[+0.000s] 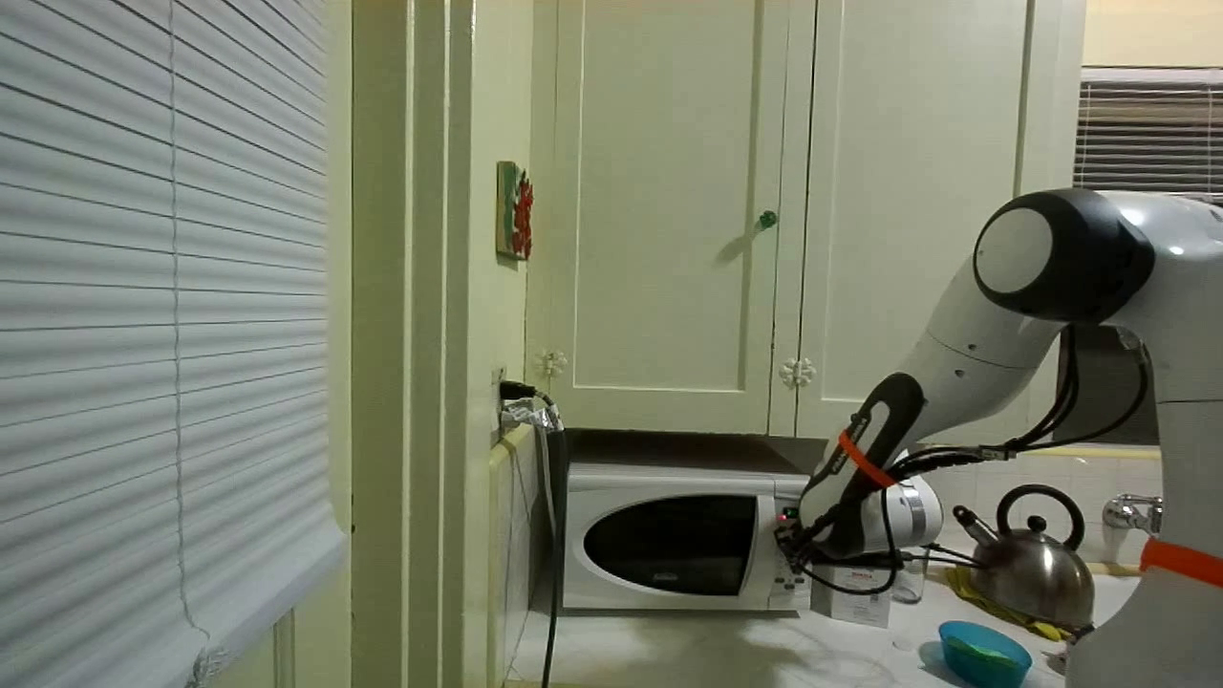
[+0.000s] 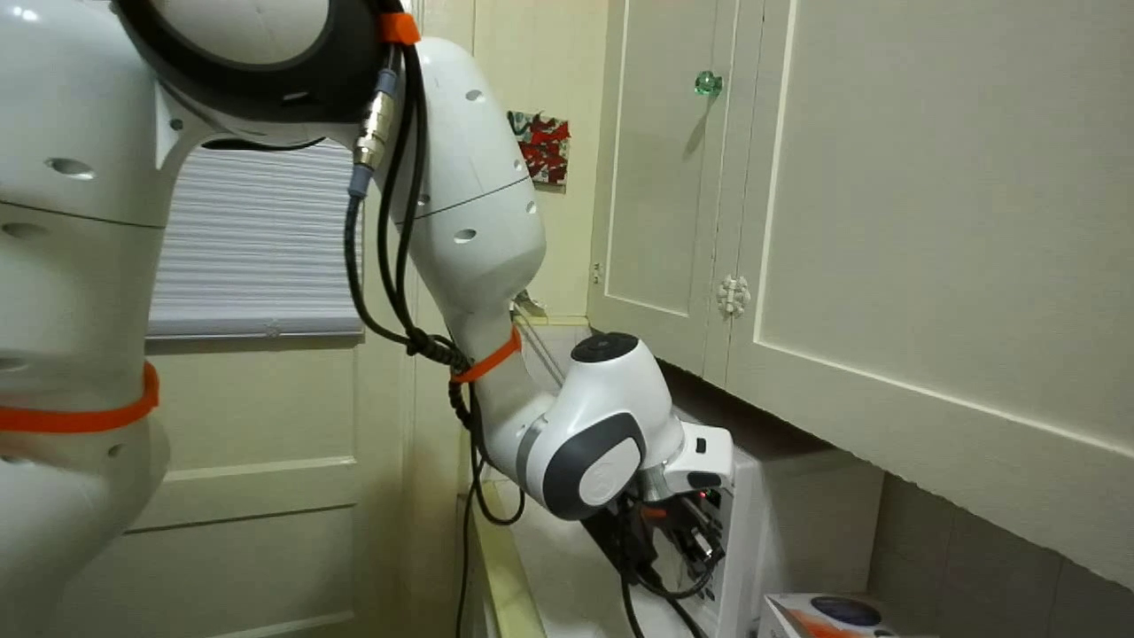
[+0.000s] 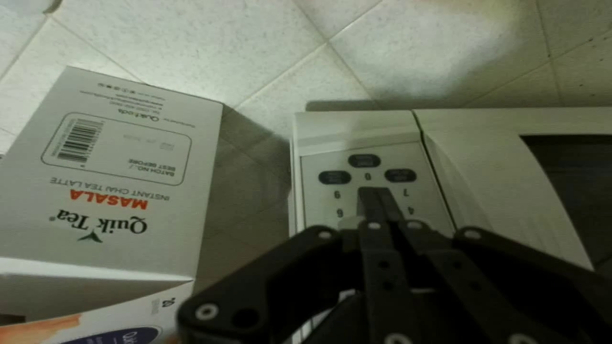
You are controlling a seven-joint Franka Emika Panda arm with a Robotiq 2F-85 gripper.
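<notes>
A white microwave (image 1: pixel 671 482) with its door closed stands on the counter under the cupboards. In the wrist view its keypad panel (image 3: pixel 318 200) shows dark oval buttons and printed numbers, upside down. Over the keypad my gripper is shut, its fingertips side by side and nothing showing between them. They cover part of the number keys; whether they touch the panel I cannot tell. From outside, the arm's hand (image 2: pixel 691 457) faces the microwave's right front, and the fingers are hidden there among cables.
A Quik Tea box (image 3: pixel 109 183) stands close beside the microwave. Farther right on the counter are a steel kettle (image 1: pixel 1038 573) and a blue bowl (image 1: pixel 983 654). Cupboards (image 1: pixel 676 206) hang low above. Counter in front of the microwave is clear.
</notes>
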